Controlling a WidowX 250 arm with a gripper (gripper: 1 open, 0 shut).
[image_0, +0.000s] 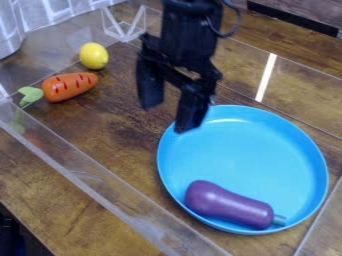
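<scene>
My black gripper (167, 105) hangs over the wooden surface just above and left of the blue plate (241, 150), its fingers apart with nothing seen between them. A purple toy eggplant (227, 204) lies on the lower part of the plate. An orange toy carrot (70, 86) and a yellow lemon (94, 55) lie to the upper left of the gripper. The gripper is blurred.
A clear transparent wall or edge runs along the lower left. A white checked cloth hangs at the top left corner. The wood left of the plate is clear.
</scene>
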